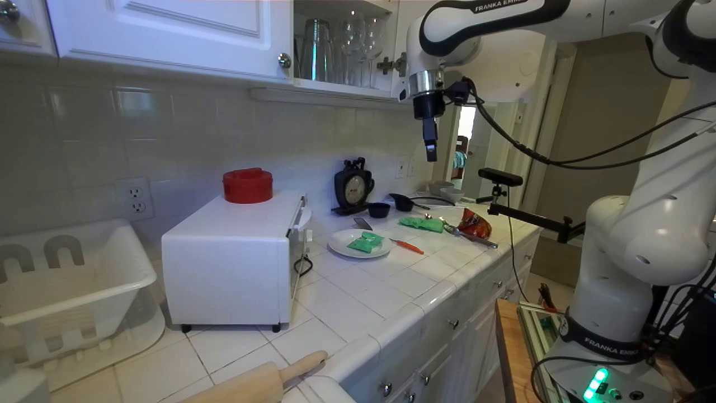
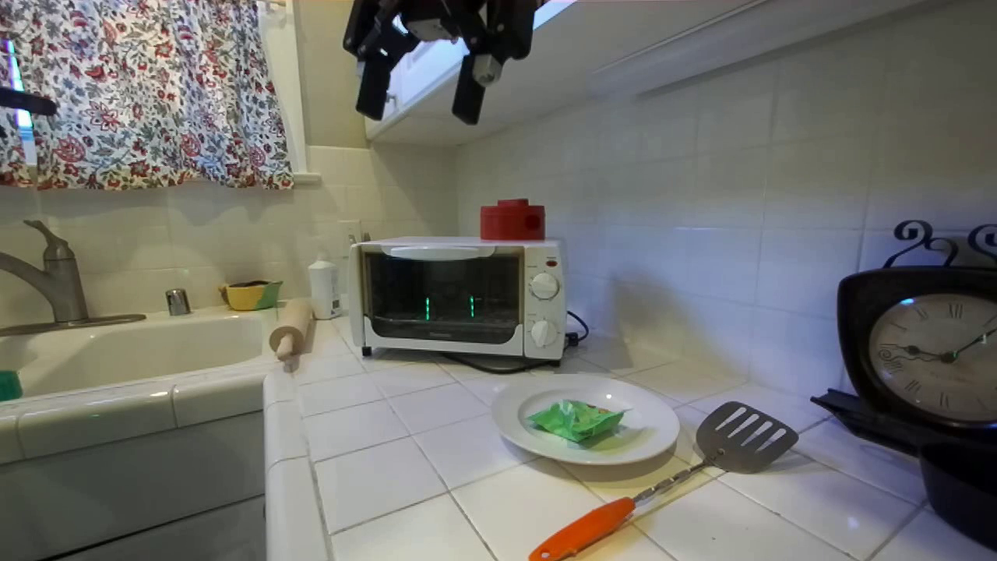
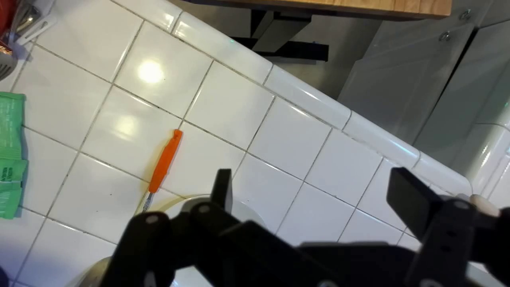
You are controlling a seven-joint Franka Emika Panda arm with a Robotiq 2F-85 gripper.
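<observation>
High above the tiled counter, my gripper (image 2: 420, 104) stands open, its two black fingers well apart and nothing between them. On a white plate (image 2: 523, 439) lies a green packet (image 2: 577, 421), and beside the plate rests a spatula with an orange handle (image 2: 589, 528) and a slotted metal head (image 2: 745, 438). In the wrist view the gripper hides much of the plate, and the packet on it cannot be made out; the orange handle (image 3: 165, 162) shows clear of the fingers. A second green packet (image 3: 10, 155) lies at that view's left edge.
A white toaster oven (image 1: 228, 268) carries a red container (image 1: 248, 187). Near the wall stand a black clock (image 1: 353, 189) and dark pans. A rolling pin (image 1: 268, 384) lies in front, with a dish rack (image 1: 74, 295) at left. Tiles between plate and counter edge are bare.
</observation>
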